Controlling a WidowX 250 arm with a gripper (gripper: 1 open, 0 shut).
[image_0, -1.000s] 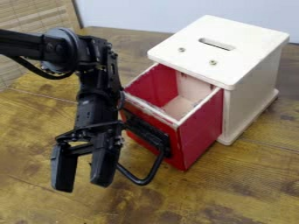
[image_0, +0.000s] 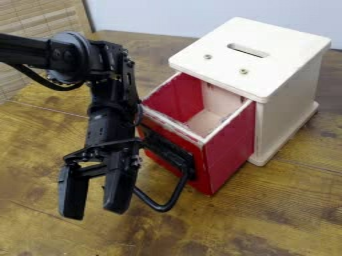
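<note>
A pale wooden box (image_0: 283, 110) with a slot and two screws on its top stands at the right. Its red drawer (image_0: 227, 153) is pulled out toward the front left, its inside visible and empty as far as shows. A black handle (image_0: 170, 200) is on the drawer front. My black gripper (image_0: 95, 200) hangs low at the left, in front of and left of the drawer, its two fingers apart and pointing down, nothing between them.
The wooden table (image_0: 254, 225) is clear around the box at the front and right. A woven mat or panel (image_0: 20, 70) stands at the upper left behind the arm, and a white wall is at the back.
</note>
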